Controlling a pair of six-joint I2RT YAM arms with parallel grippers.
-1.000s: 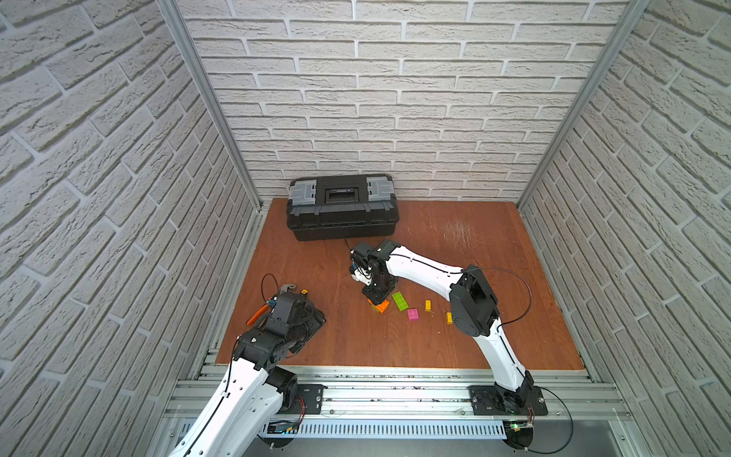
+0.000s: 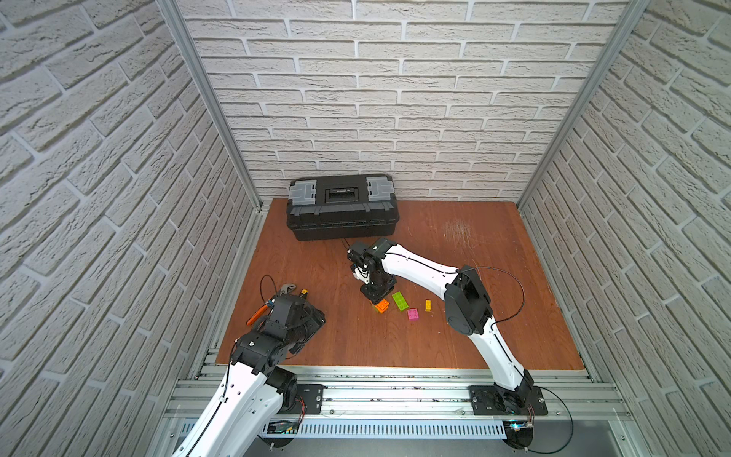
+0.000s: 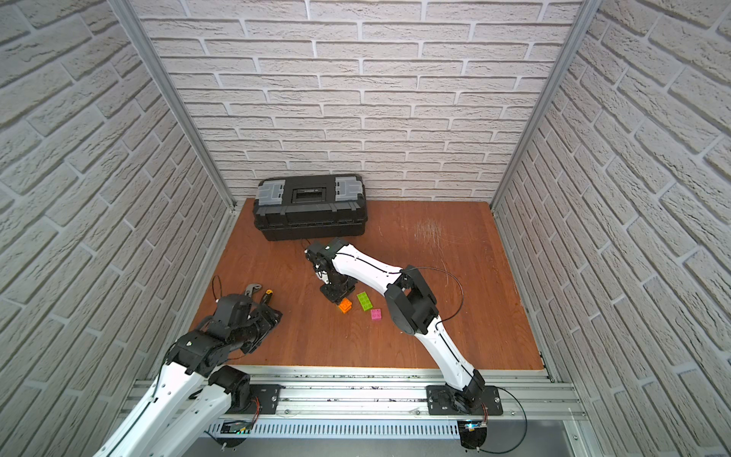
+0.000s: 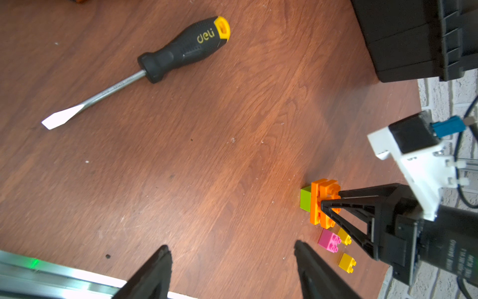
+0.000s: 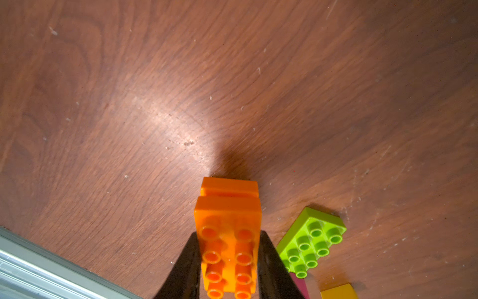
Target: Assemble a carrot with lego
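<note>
My right gripper is shut on orange bricks (image 5: 228, 204), stacked one on another, low over the table near its middle. A green eight-stud brick (image 5: 311, 239) lies just to their right in the right wrist view, with a pink brick and small yellow bricks nearby. My left gripper stands open above the table's left part, nothing between its blurred fingertips, well apart from the bricks.
A screwdriver (image 4: 184, 44) and an orange-handled tool (image 2: 256, 315) lie by my left arm. A closed black toolbox (image 2: 342, 221) stands along the back. The table's back right is clear.
Over the last second the right arm has shifted slightly left in the top left view. The left arm has hardly moved.
</note>
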